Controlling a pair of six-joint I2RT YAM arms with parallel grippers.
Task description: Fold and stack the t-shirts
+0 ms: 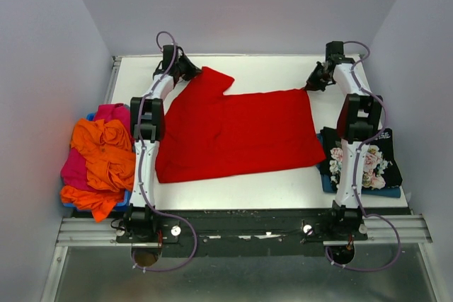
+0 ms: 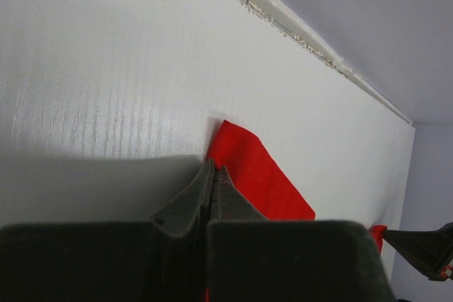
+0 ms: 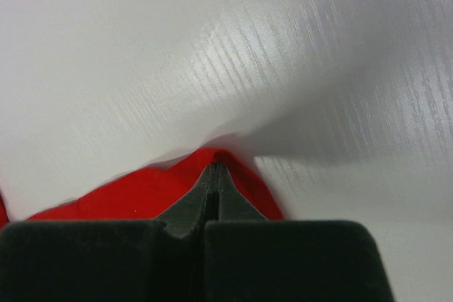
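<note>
A red t-shirt (image 1: 241,132) lies spread across the white table, one sleeve reaching up toward the back left. At that sleeve's corner, my left gripper (image 1: 195,71) is shut; in the left wrist view the red fabric (image 2: 262,178) meets its fingertips, though whether any is pinched is hard to tell. My right gripper (image 1: 307,87) is shut at the shirt's upper right corner, where the red corner (image 3: 177,182) lies right under its tips in the right wrist view; a grip on cloth cannot be confirmed.
A blue bin (image 1: 90,117) piled with orange and pink clothes (image 1: 99,153) sits at the left. A black floral shirt (image 1: 375,160) lies on a blue stack at the right. White table shows behind and in front of the red shirt.
</note>
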